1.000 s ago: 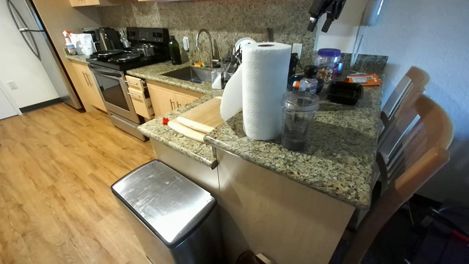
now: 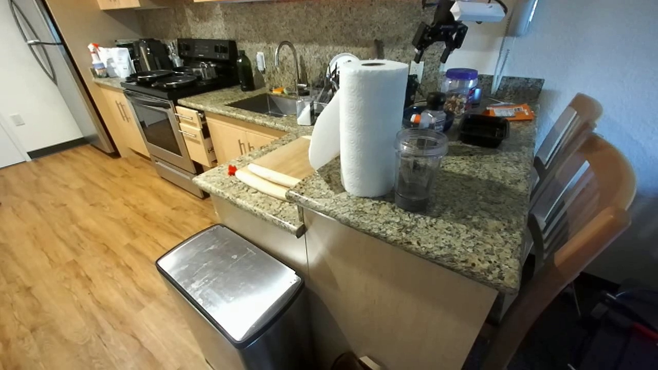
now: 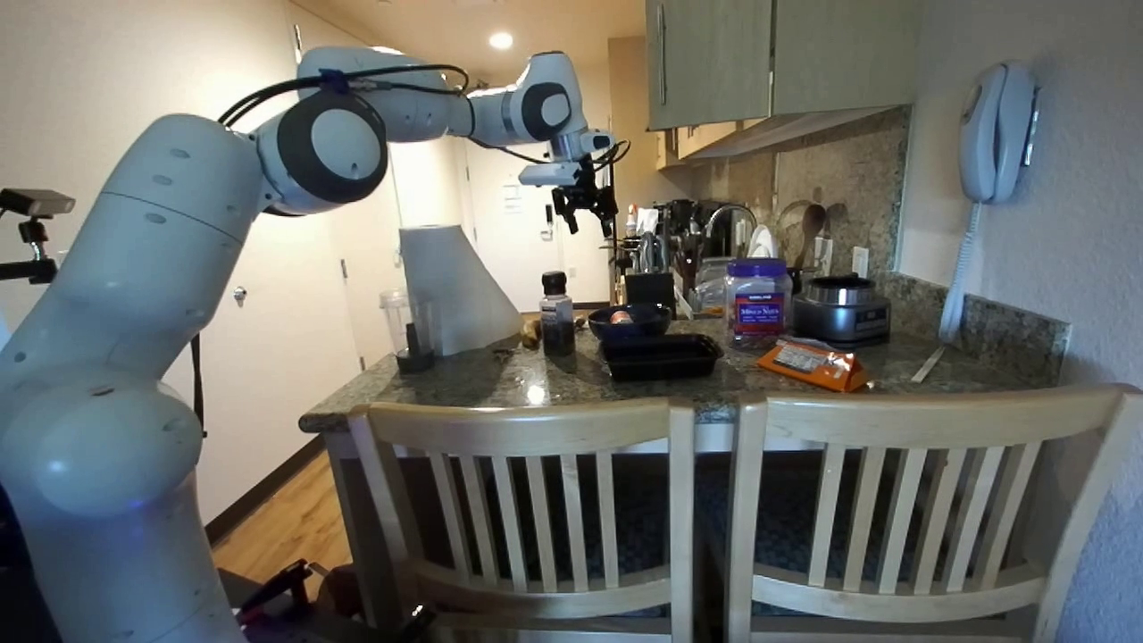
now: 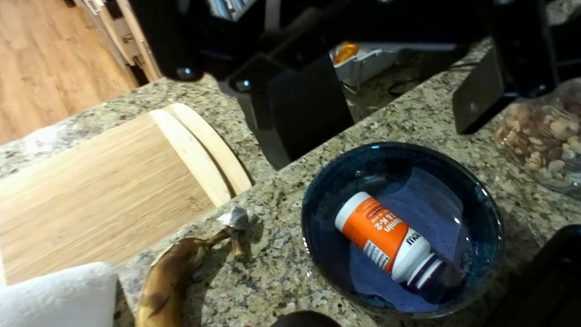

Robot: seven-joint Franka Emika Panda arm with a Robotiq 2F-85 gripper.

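My gripper [image 3: 590, 227] hangs above the counter, its fingers spread wide with nothing between them. Exterior view 1 has the same gripper [image 2: 432, 54] high over the objects behind the paper towel roll. Below it in the wrist view is a dark blue glazed bowl [image 4: 313, 223]. A white and orange vitamin bottle [image 4: 381, 231] with a dark cap lies on its side inside, the cap toward the lower right. The two finger pads [image 4: 307, 111] stand above and beyond the bowl's far rim in that view, apart from the bottle.
Close around the bowl are a black tray [image 3: 659, 357], a dark-capped bottle [image 3: 556, 316], a nut jar [image 3: 757, 305] and a banana [image 4: 163, 286]. The paper towel roll [image 2: 373, 129] and clear cup [image 2: 419, 169] stand tall. An orange packet [image 3: 811, 364] lies to the right.
In exterior view 1 my gripper has come down and shifted slightly left, and its wrist has turned into view. The counter objects stay where they were.
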